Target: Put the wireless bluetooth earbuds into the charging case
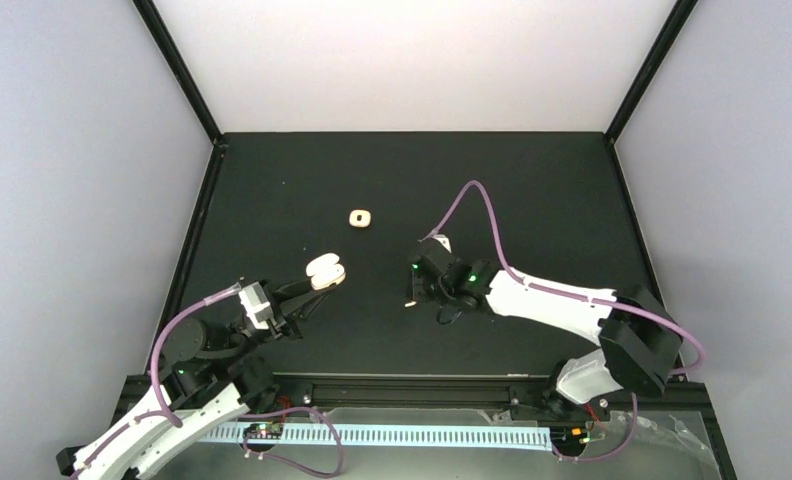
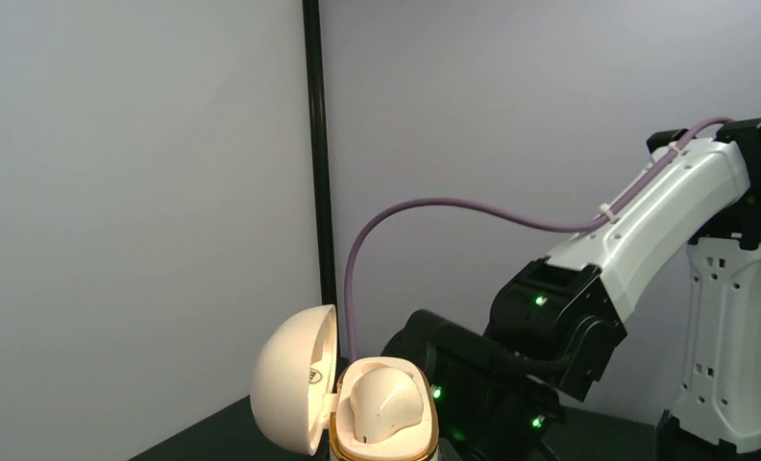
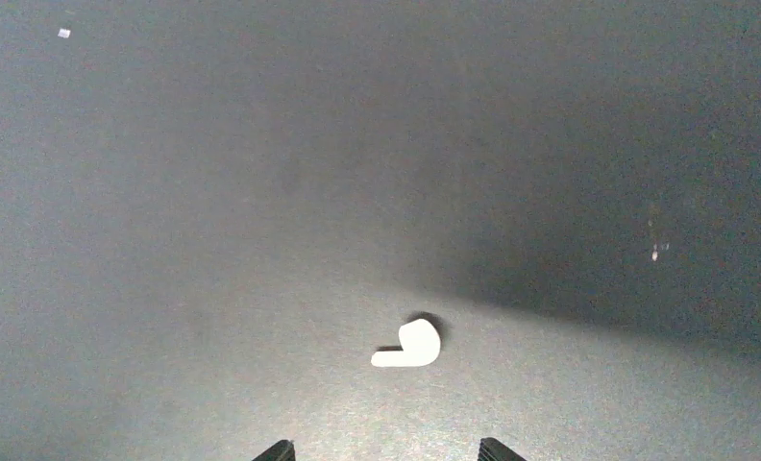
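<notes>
The white charging case (image 2: pixel 295 379) stands with its lid open, my left gripper (image 1: pixel 324 283) shut on its body. One earbud (image 2: pixel 386 403) shows inside the case; whether a second slot is empty cannot be made out. Another white earbud (image 3: pixel 410 348) lies on the dark mat, ahead of the fingertips of my right gripper. The right gripper's fingers (image 3: pixel 279 451) are spread apart with nothing between them. From the top, only a sliver of that loose earbud (image 1: pixel 410 304) peeks out beside the right gripper.
A small pale square piece with a dark centre (image 1: pixel 360 218) rests on the mat behind the case. The black mat (image 1: pixel 532 180) is otherwise clear around the arms, bounded by pale walls.
</notes>
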